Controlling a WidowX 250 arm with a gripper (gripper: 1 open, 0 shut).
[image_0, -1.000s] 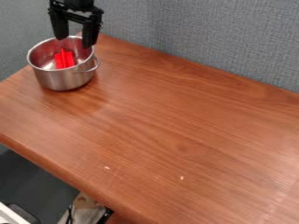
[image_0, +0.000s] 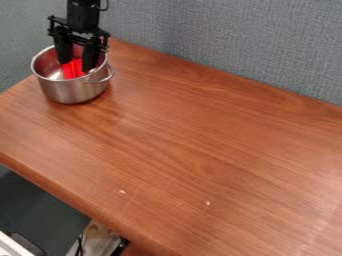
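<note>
A steel pot (image_0: 72, 88) with a side handle stands at the far left corner of the wooden table. A red object (image_0: 72, 70) lies inside it. My black gripper (image_0: 78, 62) has its fingers down in the pot, around or beside the red object. Whether they touch it or grip it cannot be told, as the gripper hides part of it.
A grey padded wall runs behind the table. The rest of the tabletop is clear. Dark floor and some cables show past the front left edge.
My gripper has come down into the pot, and its fingers now sit lower, nearer the red object. The pot has not visibly moved.
</note>
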